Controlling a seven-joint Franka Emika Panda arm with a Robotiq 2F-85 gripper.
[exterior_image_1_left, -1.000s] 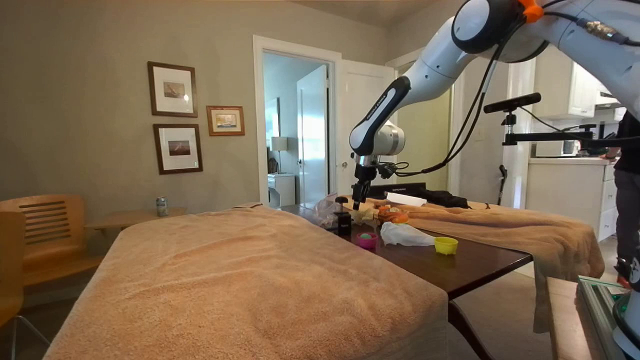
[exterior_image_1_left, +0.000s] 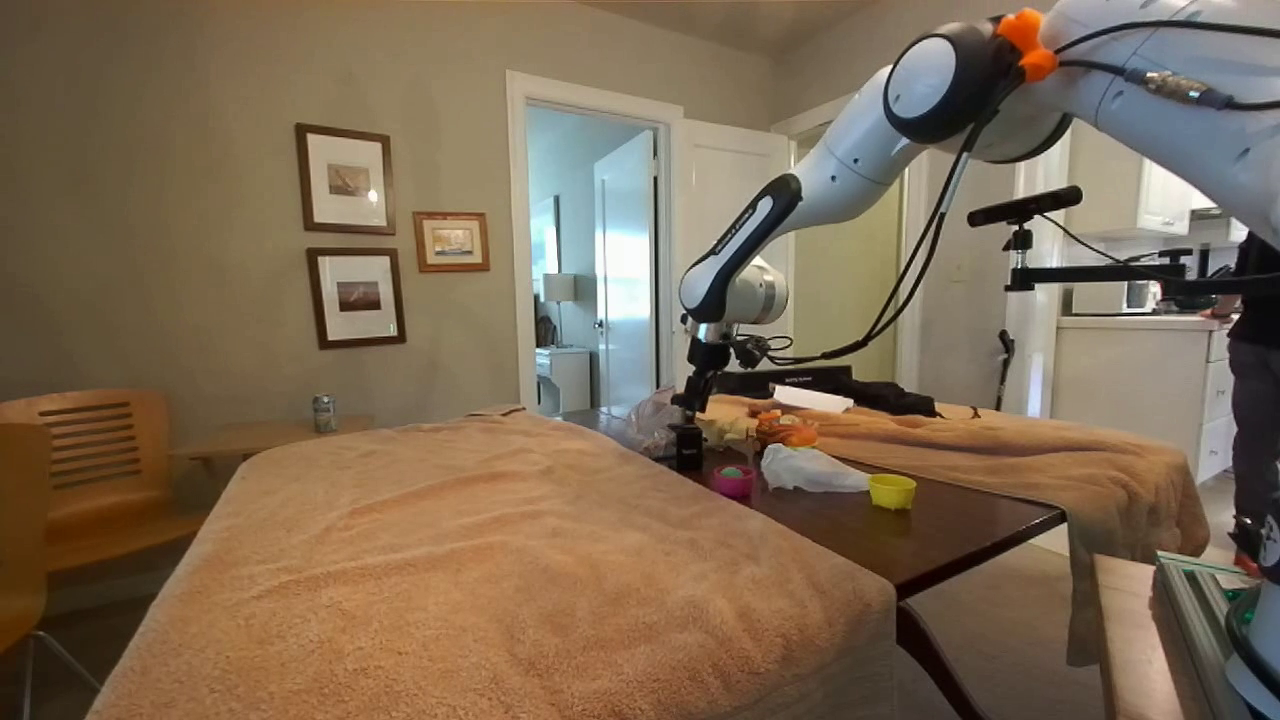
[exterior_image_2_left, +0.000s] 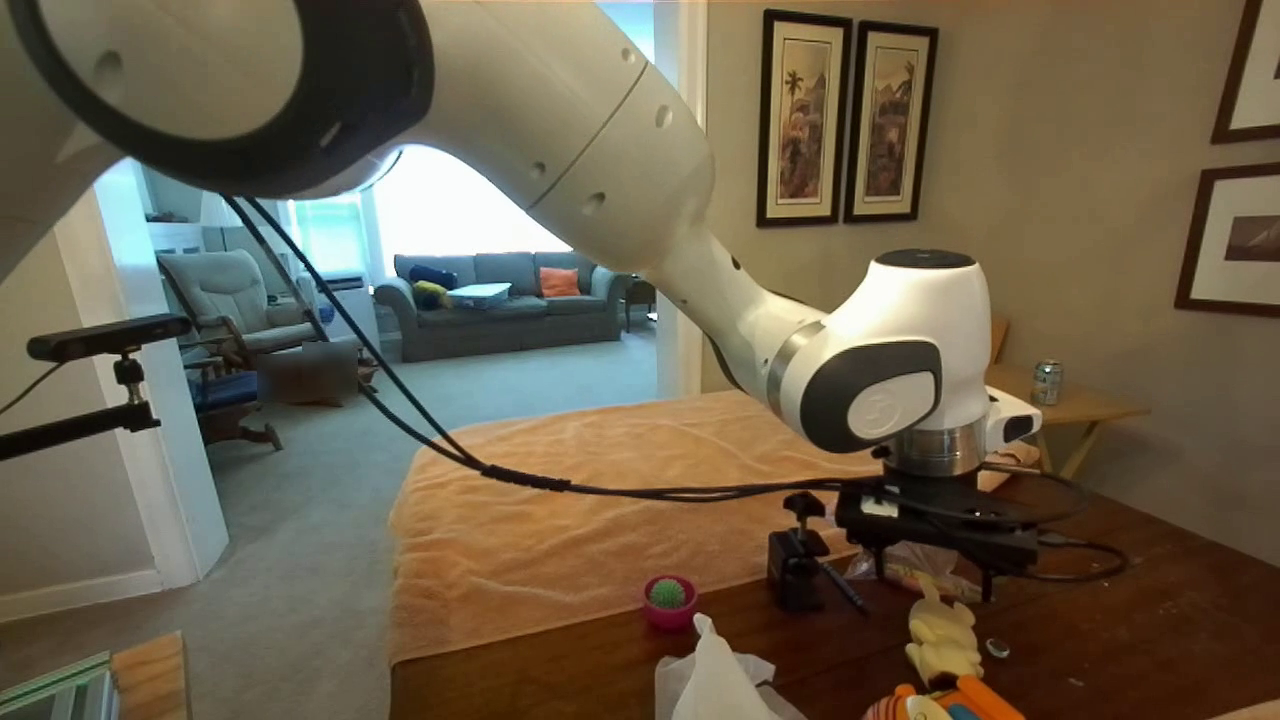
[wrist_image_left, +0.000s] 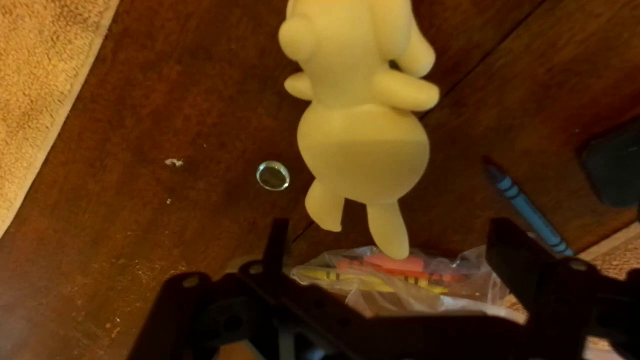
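Note:
In the wrist view my gripper stands open, its two dark fingers wide apart with nothing held. Below it on the dark table lies a clear plastic bag (wrist_image_left: 372, 282) with red and yellow crayons inside, partly covered by the gripper body. A pale yellow animal figure (wrist_image_left: 363, 150) lies beyond the bag, its feet reaching the bag's edge in this view. Left of the figure sits a small round glass piece (wrist_image_left: 273, 176); to the right is a blue crayon (wrist_image_left: 531, 210). In exterior view 2 the gripper (exterior_image_2_left: 936, 582) hangs over the bag (exterior_image_2_left: 918, 566).
A black clamp (exterior_image_2_left: 798, 564) rises from the table edge close to the gripper. Nearby are a pink bowl (exterior_image_2_left: 669, 604) with a green spiky ball, a white plastic bag (exterior_image_2_left: 720, 684) and an orange toy (exterior_image_2_left: 948, 702). A yellow cup (exterior_image_1_left: 891, 491) stands near the table's right end.
In exterior view 1 the arm has moved to the left and slightly lower, bringing the gripper from above the toys to behind the clamp. The objects on the table look unmoved.

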